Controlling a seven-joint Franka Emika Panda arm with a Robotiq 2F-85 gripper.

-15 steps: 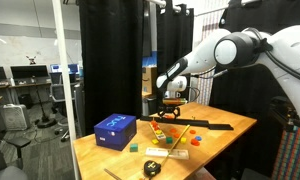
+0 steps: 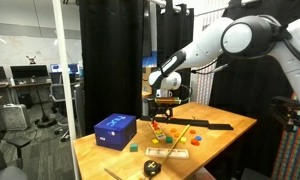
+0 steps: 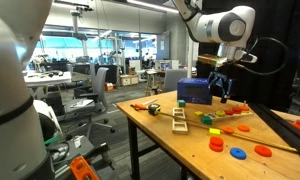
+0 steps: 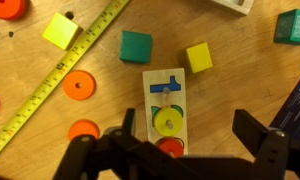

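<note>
In the wrist view, a narrow wooden board (image 4: 166, 92) marked with a blue numeral 1 carries a peg. A yellow ring (image 4: 168, 122) sits around its peg, and a red ring (image 4: 170, 147) shows just below, partly covered by the gripper body. My gripper is open above the board, its fingers (image 4: 248, 130) spread to either side with nothing held. From outside, the gripper (image 3: 227, 97) points down over the pieces near the far part of the table.
Loose around the board lie a green cube (image 4: 136, 46), yellow blocks (image 4: 199, 57), orange discs (image 4: 79, 85) and a long yellow ruler (image 4: 58, 72). A blue box (image 2: 115, 130) stands at the table's left. Another wooden piece (image 2: 167, 153) lies near the front edge.
The arm's upper bend has shifted right and slightly up in exterior view 1. The gripper stays over the same cluster of pieces, which look unmoved.
</note>
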